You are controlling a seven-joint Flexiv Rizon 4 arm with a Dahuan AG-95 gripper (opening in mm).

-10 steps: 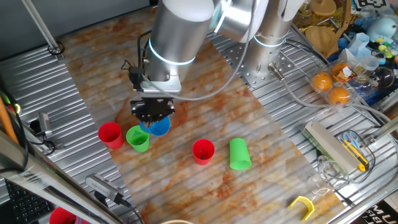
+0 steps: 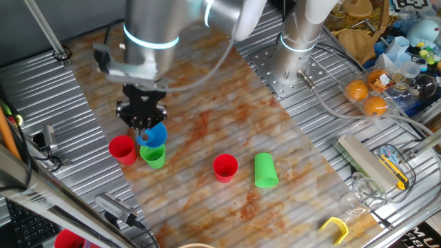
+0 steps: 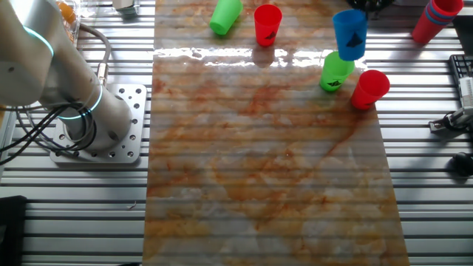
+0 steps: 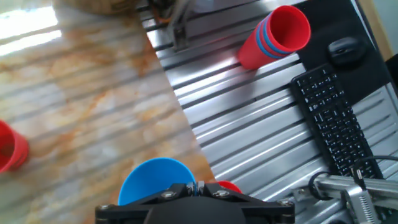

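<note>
My gripper (image 2: 142, 129) is shut on the rim of a blue cup (image 2: 156, 133). In the wrist view the closed fingertips (image 4: 200, 188) meet at the right edge of the blue cup (image 4: 152, 177), whose mouth faces the camera. From the opposite side, the blue cup (image 3: 349, 35) hangs upright, seemingly off the table, behind a green cup (image 3: 336, 72) and a red cup (image 3: 370, 89). Those two stand close together near the tabletop's edge. Farther along are another red cup (image 2: 224, 168), upright, and a green cup (image 2: 265, 171) lying on its side.
A stack of red and blue cups (image 4: 273, 38) stands off the tabletop near a keyboard (image 4: 333, 118). A camera on a bracket (image 2: 116, 207) sits beside the tabletop edge. Much of the marbled tabletop (image 3: 266, 185) is bare.
The arm and gripper have swung left, carrying the blue cup left until it overlaps the green cup in exterior view 1. The other cups have stayed put.
</note>
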